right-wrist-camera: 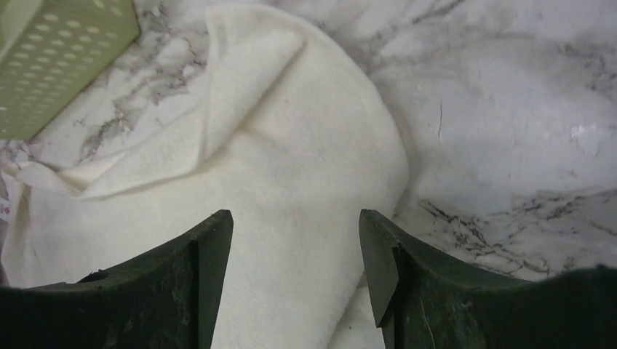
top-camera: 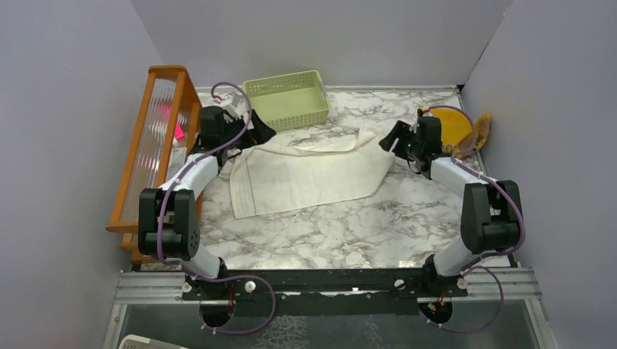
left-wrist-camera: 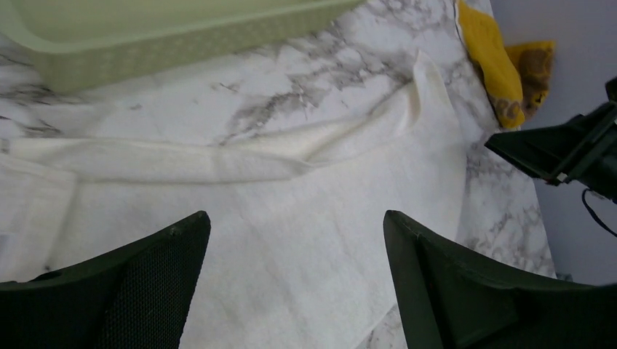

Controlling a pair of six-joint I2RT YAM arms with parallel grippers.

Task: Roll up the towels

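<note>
A cream towel [top-camera: 313, 178] lies spread on the marbled table, its far edge folded over in a loose, uneven strip. At its far left corner my left gripper [top-camera: 263, 128] is open above the cloth. The left wrist view shows the towel [left-wrist-camera: 291, 240] below and between the parted fingers. My right gripper [top-camera: 390, 138], also open, hovers by the far right corner. In the right wrist view the towel [right-wrist-camera: 291, 189] has a creased flap at that corner, with nothing pinched between the fingers.
A green basket [top-camera: 287, 120] stands behind the towel, close to the left gripper. Yellow cloths [top-camera: 452, 129] lie at the back right beside the wall. A wooden rack [top-camera: 149, 145] borders the left side. The front of the table [top-camera: 327, 243] is clear.
</note>
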